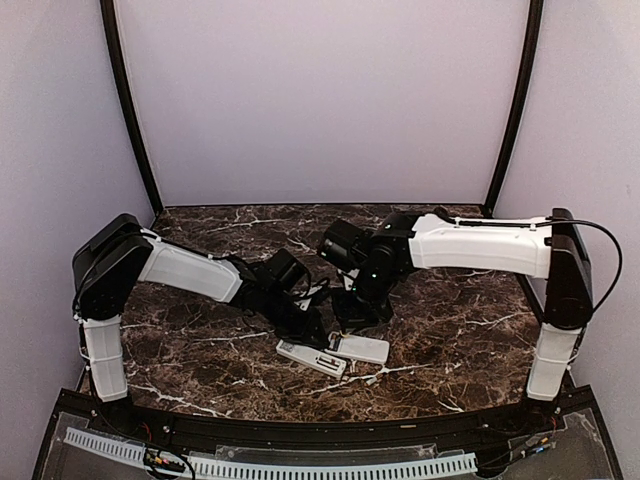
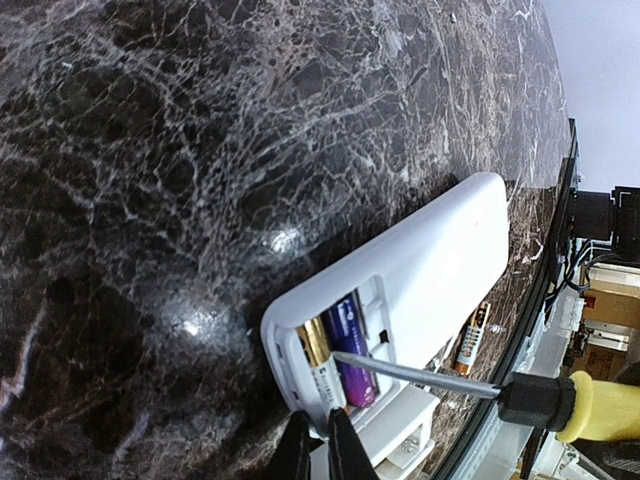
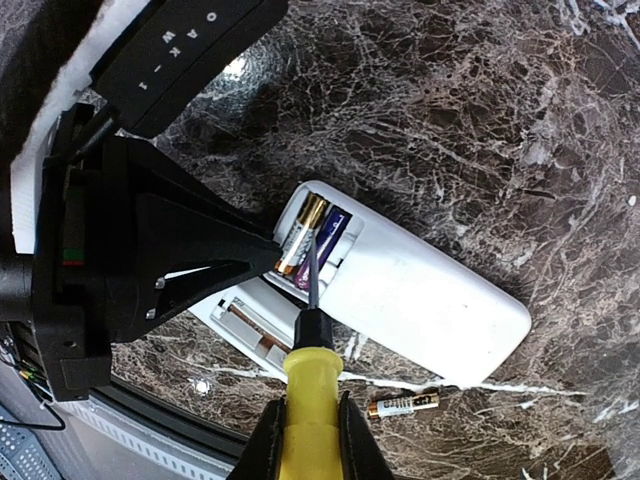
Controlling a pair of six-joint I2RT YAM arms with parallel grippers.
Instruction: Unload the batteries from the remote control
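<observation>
A white battery-operated remote (image 2: pixel 440 255) lies with its compartment uncovered. Inside are a gold-and-white battery (image 2: pixel 320 365) and a purple battery (image 2: pixel 350 350), side by side. My left gripper is at the compartment end of the remote, its fingertips slightly parted against the edge; whether they grip it is unclear. My right gripper is shut on the yellow handle of a screwdriver (image 3: pixel 313 375). The screwdriver's thin metal tip reaches into the compartment, over the batteries.
A second white remote (image 1: pixel 312 357) lies just beside the first, its open compartment showing in the right wrist view. A loose battery (image 3: pixel 404 403) rests on the dark marble table near the first remote. The back of the table (image 1: pixel 230 220) is clear.
</observation>
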